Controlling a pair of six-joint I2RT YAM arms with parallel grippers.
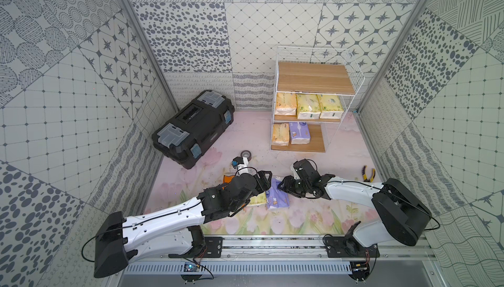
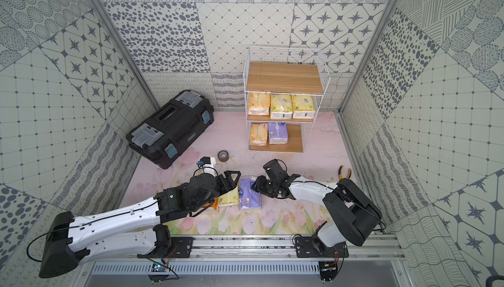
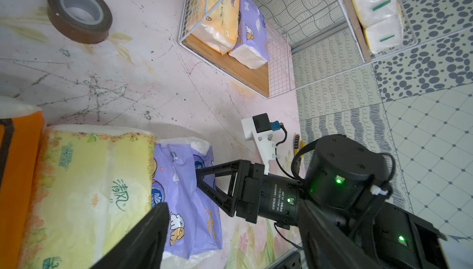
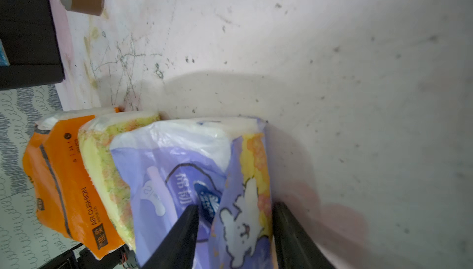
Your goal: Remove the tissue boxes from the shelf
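Observation:
In the left wrist view a purple tissue pack [image 3: 184, 200] lies flat on the table, beside a yellow pack [image 3: 93, 190] and an orange pack [image 3: 17, 180]. The right gripper is at the purple pack's right edge, its fingers apart with pack between them; their hold cannot be told. My left gripper [image 1: 267, 177] hovers over the yellow pack, fingers wide apart and empty. Five packs are on the shelf: its middle level carries an orange pack [image 1: 286, 103] and two yellow packs [image 1: 308, 105], and its bottom level an orange pack [image 1: 280, 134] and a purple pack [image 1: 299, 132].
The wire shelf's top board [image 1: 315, 77] is bare. A black toolbox [image 1: 194, 126] stands at the back left. A tape roll [image 1: 245, 155] lies before the shelf, and yellow-handled pliers [image 1: 368, 174] lie at the right. Table at the front right is free.

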